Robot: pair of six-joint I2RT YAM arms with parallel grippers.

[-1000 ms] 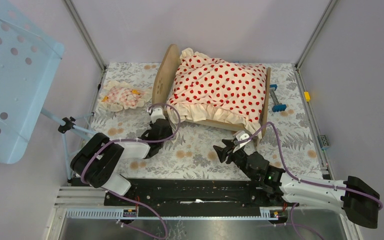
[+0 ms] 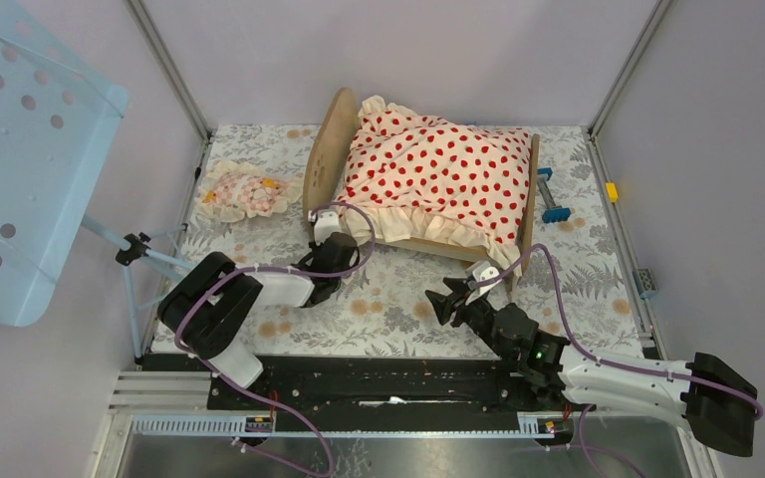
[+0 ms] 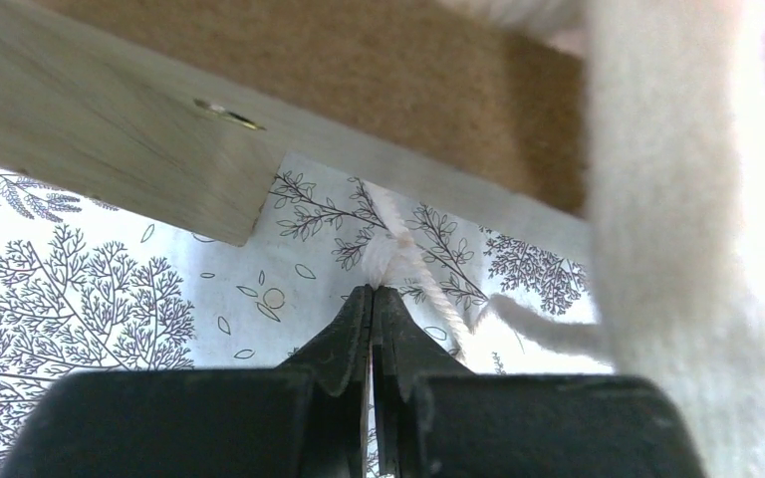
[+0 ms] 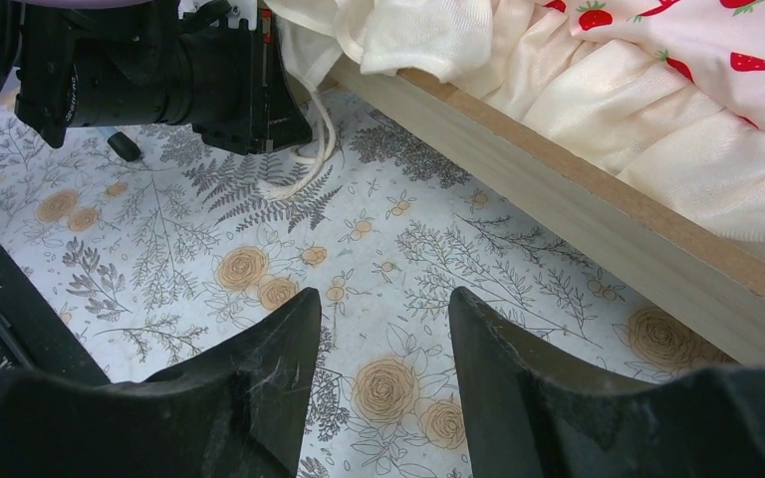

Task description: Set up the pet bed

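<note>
The wooden pet bed holds a strawberry-print cushion with cream frills draped over its front rail. My left gripper is shut low beside the bed's front left corner, under cream fabric; a white frayed cord end shows at its fingertips, though whether it is pinched cannot be told for sure. The cord runs loosely on the floor cloth below the rail. My right gripper stands open and empty in front of the bed's right part, over bare cloth.
A frilly small pillow lies left of the bed. A blue tool-like object lies right of it. A light-blue perforated panel stands at far left. The floor in front of the bed's middle is clear.
My left arm has shifted slightly right along the bed's front over the last second. The right arm and the bed have not moved.
</note>
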